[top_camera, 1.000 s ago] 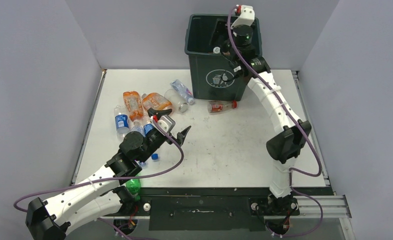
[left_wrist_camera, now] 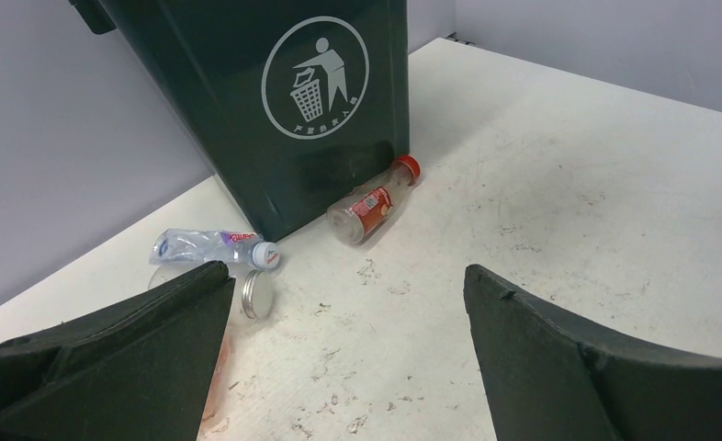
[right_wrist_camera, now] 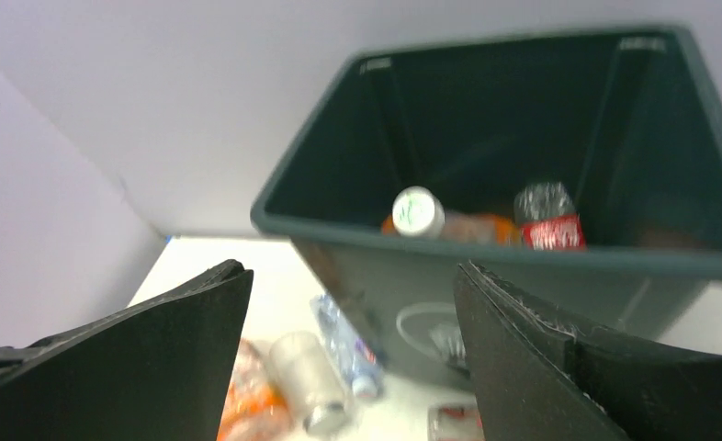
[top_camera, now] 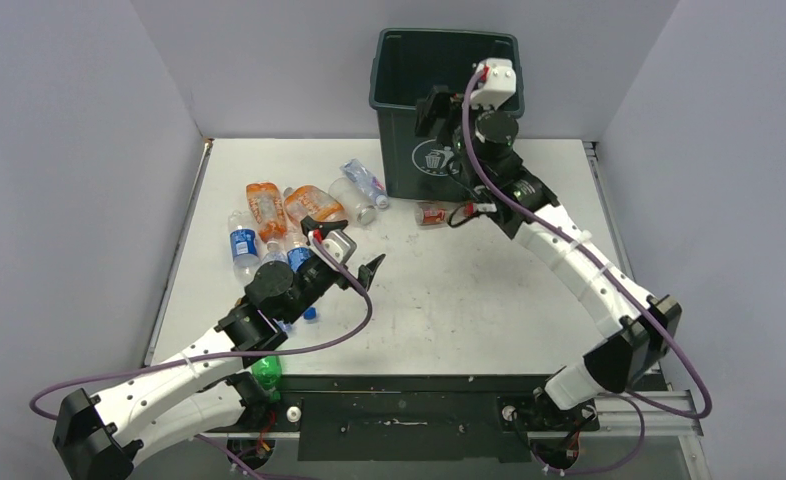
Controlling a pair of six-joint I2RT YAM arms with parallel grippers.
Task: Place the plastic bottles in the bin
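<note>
At the back of the table stands a dark green bin (top_camera: 404, 150), with several bottles inside, among them a red-labelled bottle (right_wrist_camera: 555, 231). My right gripper is open in front of the bin's near rim, nothing between its fingers. Over the middle-left of the table my left gripper (top_camera: 354, 255) stands open and empty. A clear bottle with red cap (left_wrist_camera: 376, 204) lies at the bin's foot. To its left lie a crumpled clear bottle (top_camera: 366, 183), a clear bottle with a silvery lid (top_camera: 353, 201), orange-labelled bottles (top_camera: 266, 208) and a blue-labelled bottle (top_camera: 243, 245); the left arm partly hides others.
A green bottle (top_camera: 267, 368) shows by the left arm at the table's front edge. Walls close in the sides and back. The table's right half (top_camera: 469, 310) is bare and free.
From over the bin, my right arm has drawn back toward the front. The left arm has barely shifted. The bottles on the table look unmoved.
</note>
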